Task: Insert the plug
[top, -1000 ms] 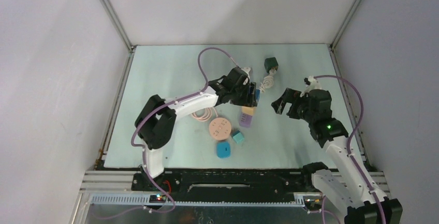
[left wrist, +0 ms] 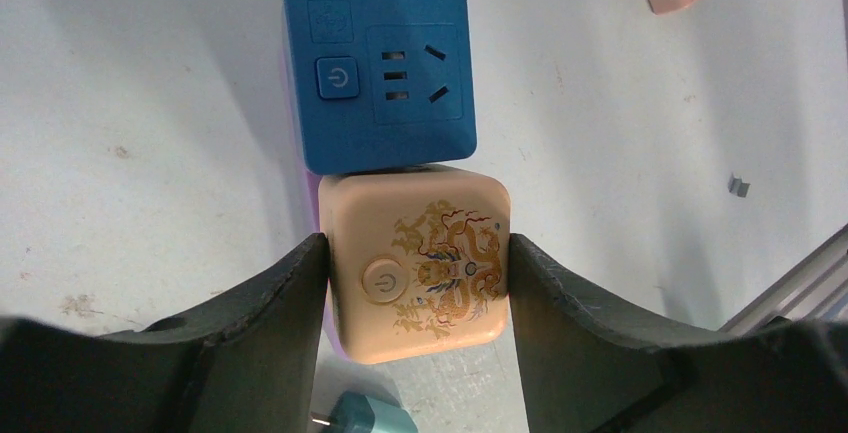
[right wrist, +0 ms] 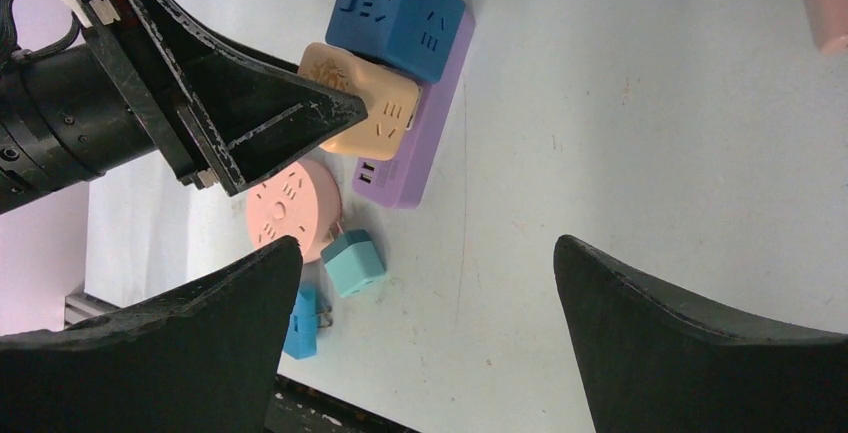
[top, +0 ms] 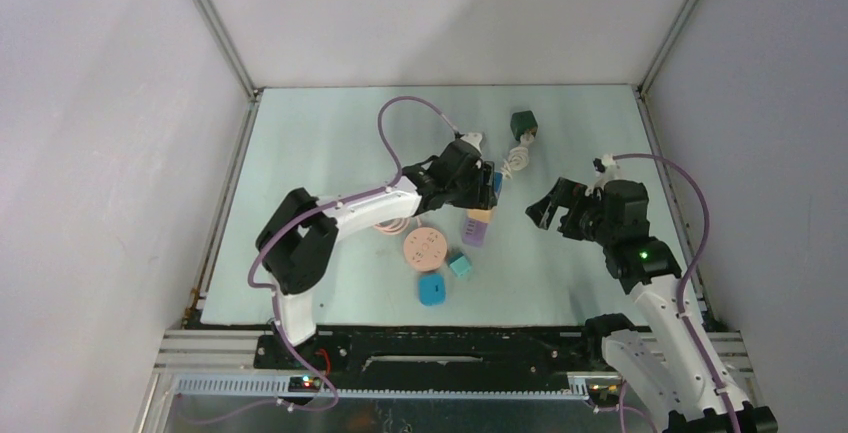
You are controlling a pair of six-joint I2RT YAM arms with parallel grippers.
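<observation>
My left gripper is shut on a peach socket cube (left wrist: 420, 243) with a gold dragon print, which sits on a purple power strip (right wrist: 430, 143), directly beside a blue socket cube (left wrist: 380, 73). In the top view the left gripper largely covers these. My right gripper stands open to the right of them, nothing between its fingers.
A round pink socket (top: 425, 250), a teal cube plug (top: 460, 265) and a blue plug (top: 432, 289) lie toward the front. A dark green cube (top: 524, 123) with white cord is at the back. The table's right front is clear.
Both arms have shifted only slightly in the top view; the right arm sits a little lower in the frame than before.
</observation>
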